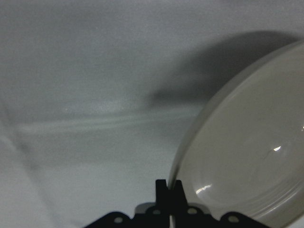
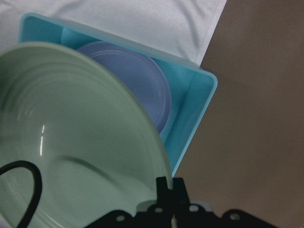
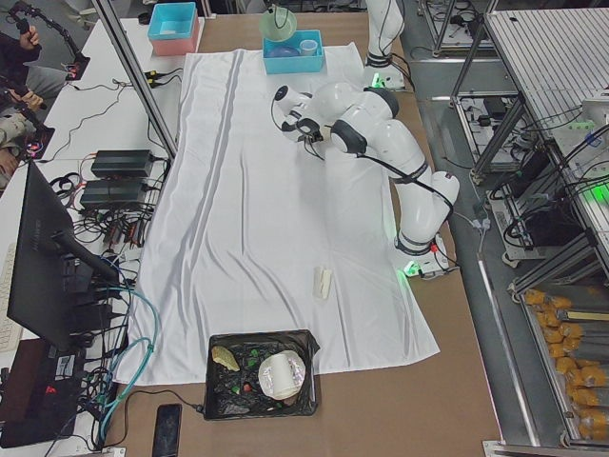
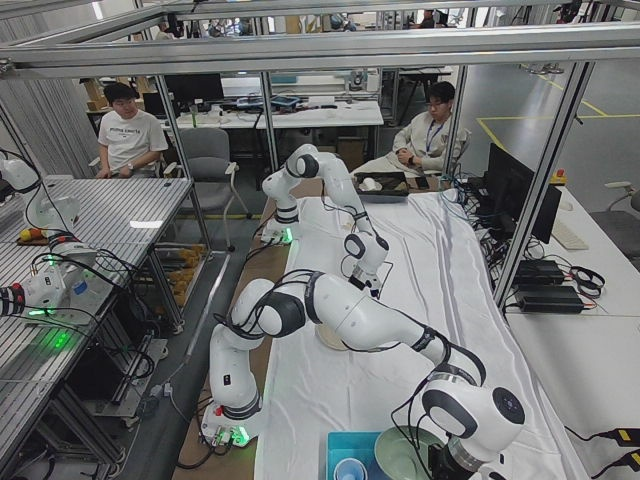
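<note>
In the left wrist view a cream, glossy dish (image 1: 247, 142) fills the right side, its rim between the fingers of my left gripper, which is shut on it over the white cloth. In the camera right view the dish (image 4: 330, 338) is partly behind the arm. In the right wrist view my right gripper is shut on the rim of a green dish (image 2: 95, 137), held above a blue bin (image 2: 190, 109). A lilac round dish (image 2: 137, 80) lies inside the bin, partly hidden by the green one.
A light blue cup (image 4: 349, 470) stands in the bin. A black tray (image 3: 228, 400) with assorted items sits at the other end of the table. A small pale strip (image 3: 322, 283) lies on the cloth, whose middle is largely clear.
</note>
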